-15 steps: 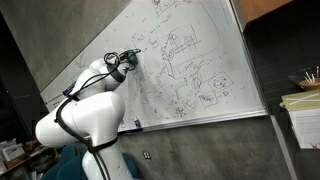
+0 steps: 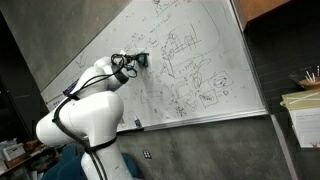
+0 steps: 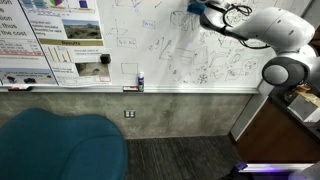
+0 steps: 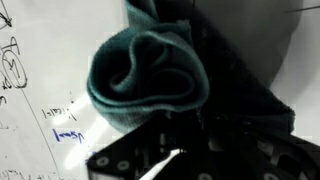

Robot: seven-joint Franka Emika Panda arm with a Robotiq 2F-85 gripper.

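In the wrist view a folded teal cloth (image 4: 148, 75) bulges out between the dark fingers, and my gripper is shut on it. Behind the cloth lies the whiteboard (image 4: 60, 50) with black and blue writing. Exterior view 1 has the gripper (image 2: 133, 60) at the left part of the whiteboard (image 2: 235, 100), with a bit of teal cloth (image 2: 142, 60) at its tip. In exterior view 2 the cloth (image 3: 196, 8) shows at the top edge, close against the board; whether it touches cannot be told.
A bottle (image 3: 141, 79) and a dark eraser (image 3: 130, 88) rest on the board's ledge. Posters (image 3: 70, 40) cover the board's left side. A teal chair (image 3: 65, 140) stands below. A cabinet with papers (image 2: 305, 120) is at the right.
Over the last second the gripper has shifted slightly right along the board, and its wrist has turned a little. The teal cloth shows more clearly at its tip.
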